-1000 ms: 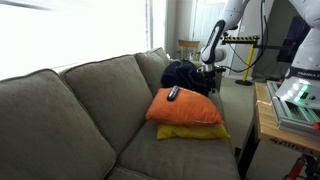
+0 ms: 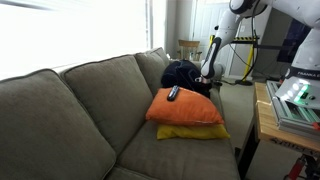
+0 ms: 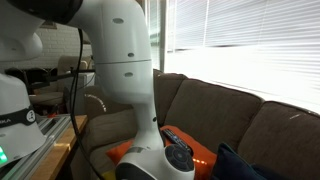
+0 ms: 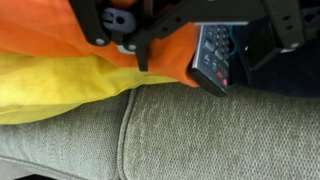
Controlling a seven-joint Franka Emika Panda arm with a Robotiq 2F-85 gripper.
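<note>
A dark remote control (image 2: 173, 93) lies on the orange pillow (image 2: 187, 108), which rests on a yellow pillow (image 2: 193, 131) on the couch. In exterior view 1 my gripper (image 2: 204, 79) is small, at the far side of the pillows by the dark blue cushion. The wrist view has the remote (image 4: 211, 58) in the space between my gripper's (image 4: 205, 45) open fingers, buttons showing. Whether a finger touches it, I cannot tell. In exterior view 2 the arm hides the fingertips and part of the orange pillow (image 3: 200, 158).
A dark blue cushion (image 2: 183, 75) sits right behind the orange pillow. The grey couch (image 2: 170, 157) has bare seat room towards the front. A wooden table (image 2: 263, 125) stands to the right, and the couch back runs along the window.
The arm has shifted over the last second, its upper links moving downward in exterior view 1. The pillows and remote look unmoved.
</note>
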